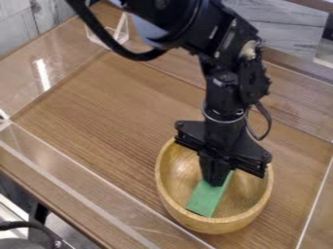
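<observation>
My black gripper (217,163) reaches down from the top into a tan oval bowl (176,195) at the lower middle. A green rectangular object (205,198) lies in the bowl, its upper end hidden beneath the gripper's fingertips. The gripper looks shut, its fingertips at the green object's upper part; whether anything is between them is hidden.
The wooden tabletop (104,126) is clear left of and behind the bowl. A white object (107,21) stands at the back left, and a marble-patterned surface runs along the back right. Black cables are at the lower left.
</observation>
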